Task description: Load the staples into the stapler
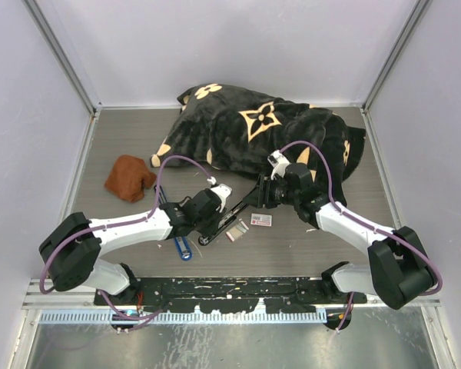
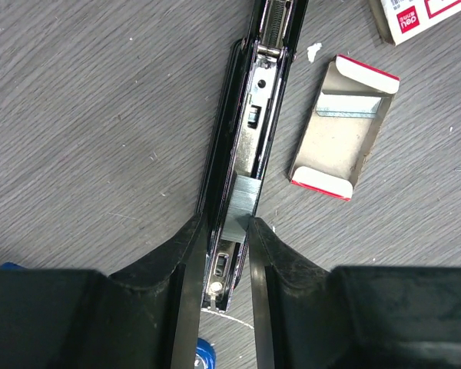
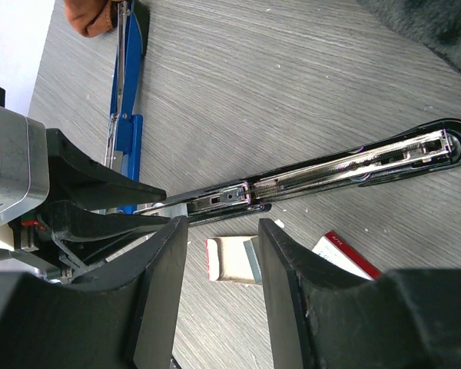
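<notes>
The black stapler [image 2: 261,115] lies opened out on the table, its metal channel facing up. In the left wrist view a grey strip of staples [image 2: 243,198] sits in that channel, toward the near end. My left gripper is part open, with its fingertips on either side of the strip's near part; whether they touch it I cannot tell. The right wrist view shows this left gripper from the side, low at the stapler, partly covering the strip. My right gripper is open and empty, above the stapler's middle and the opened staple box [image 3: 234,258].
More staples [image 2: 346,106] lie in the opened box. A closed staple box [image 1: 261,220] is to its right. A blue stapler [image 3: 127,100] lies left of the black one, near a brown cloth [image 1: 130,178]. A dark blanket [image 1: 246,127] fills the back.
</notes>
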